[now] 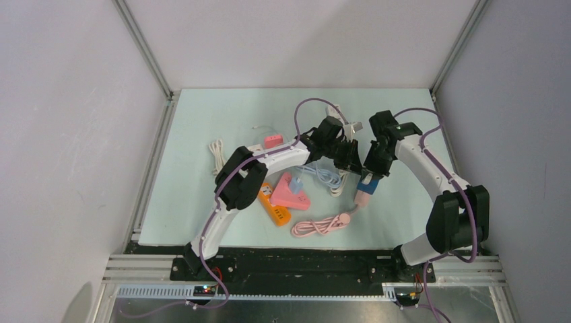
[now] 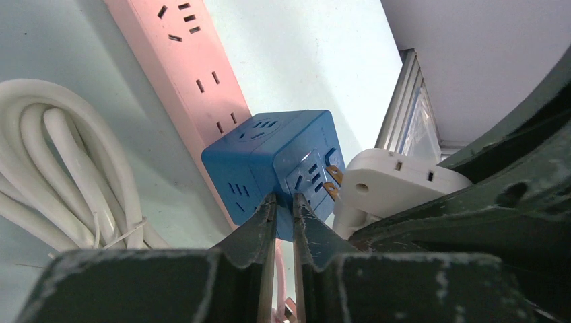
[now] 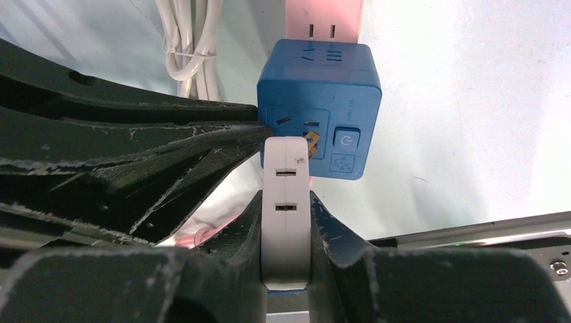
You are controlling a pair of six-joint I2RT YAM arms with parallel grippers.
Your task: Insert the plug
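A white plug (image 3: 286,208) with brass prongs sits between the fingers of my right gripper, which is shut on it. The prongs (image 2: 332,182) reach the socket face of the blue cube adapter (image 3: 320,94); slots remain visible beside them, and I cannot tell whether the tips touch it. That adapter (image 2: 269,155) is seated on the end of a pink power strip (image 2: 195,74). My left gripper is shut, its fingertips close together against the adapter's lower edge; nothing clear shows between them. From the right wrist view, a left finger (image 3: 222,131) lies along the adapter's left side.
A bundled white cable (image 2: 74,161) lies beside the strip. An orange strip (image 1: 275,205), a pink triangular block (image 1: 289,194) and a coiled pink cable (image 1: 320,226) occupy the table's middle front. The right front tabletop is clear.
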